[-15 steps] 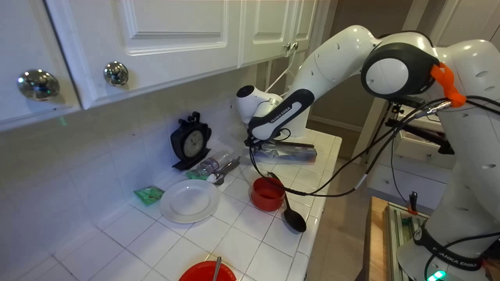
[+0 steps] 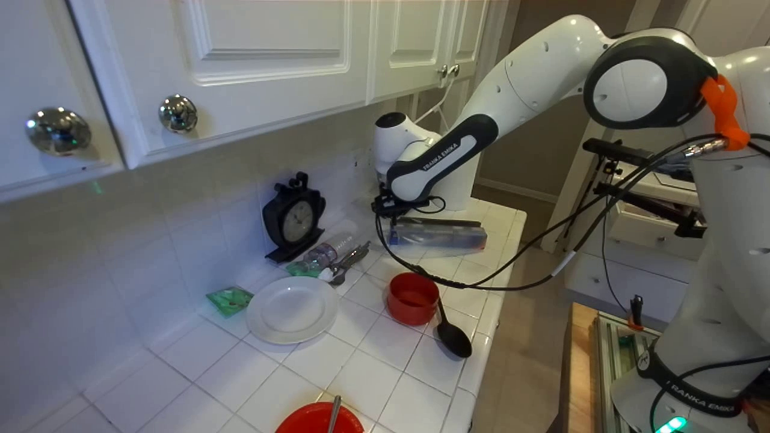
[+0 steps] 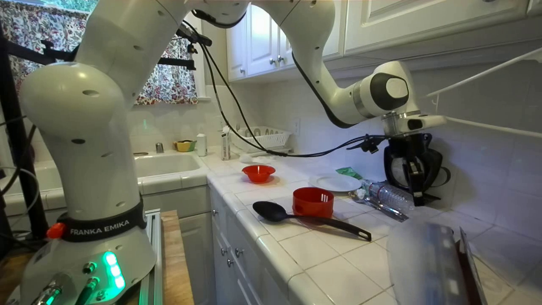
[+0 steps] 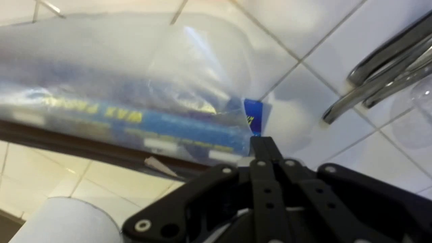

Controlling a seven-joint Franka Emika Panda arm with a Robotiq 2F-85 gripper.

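In the wrist view my gripper is shut, and nothing shows between its fingers. Its tips are by the end of a wax paper box [image 4: 190,127] wrapped in clear plastic [image 4: 194,52]. A small blue flap [image 4: 253,115] sticks out just beyond the tips; whether they touch it I cannot tell. Exterior view 2 has the gripper [image 3: 419,201] pointing down over the counter, behind the blurred near end of the plastic-wrapped package [image 3: 424,264]. The arm's wrist hides the fingers in exterior view 1, where the package [image 2: 440,237] lies flat on the tiles.
Metal utensils [image 4: 376,73] lie to the right in the wrist view. Nearby stand a black clock [image 2: 296,220], a clear bottle [image 2: 328,251], a white plate [image 2: 292,310] and a red container [image 2: 412,297] with a black spoon [image 2: 453,338] beside it. Cabinets [image 2: 274,58] overhang the counter.
The arm's upper links have shifted up and to the right in exterior view 1. Its wrist has moved slightly and stands more upright. The counter objects look unmoved.
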